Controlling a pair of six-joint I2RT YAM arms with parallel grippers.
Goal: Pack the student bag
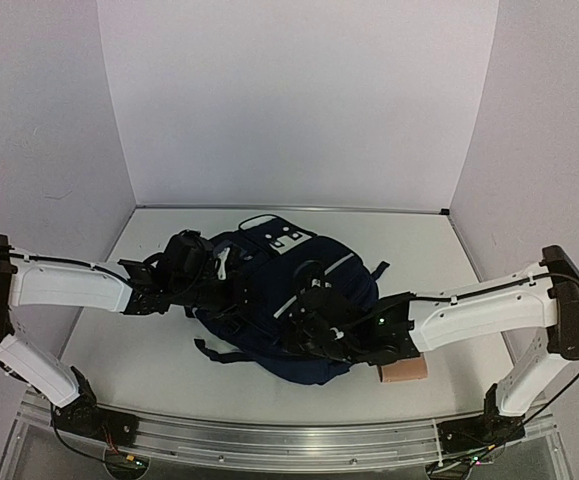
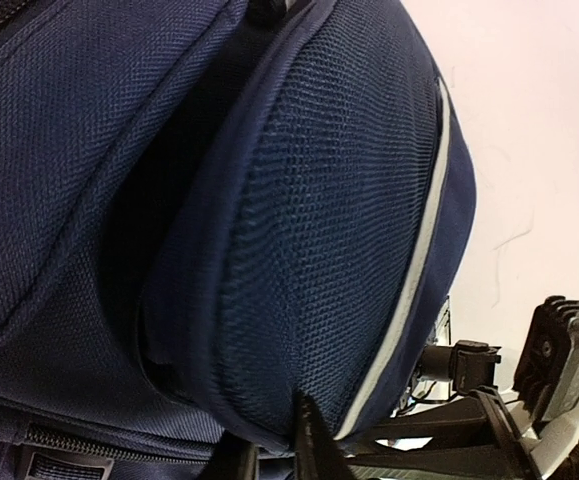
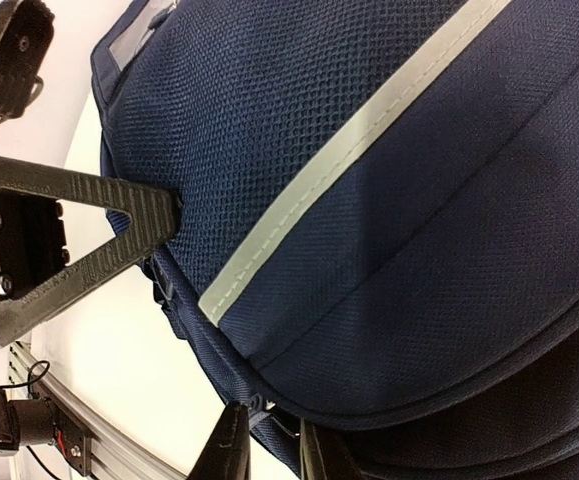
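Note:
A dark blue backpack (image 1: 314,255) lies in the middle of the table, with grey stripes and mesh. My left gripper (image 1: 241,300) is over its left part; in the left wrist view its fingers (image 2: 314,440) are at the lower end of a mesh pocket (image 2: 309,200). Whether fabric lies between them is hard to see. My right gripper (image 1: 294,340) is at the bag's front part. In the right wrist view its fingers (image 3: 231,445) stand apart at the bag's edge, with a gap visible between them. The bag's inside is mostly hidden.
A light brown box-like object (image 1: 404,369) lies at front right, partly under the right arm. Both arms are close together over the bag. Bare table shows at the far right, far left and front left.

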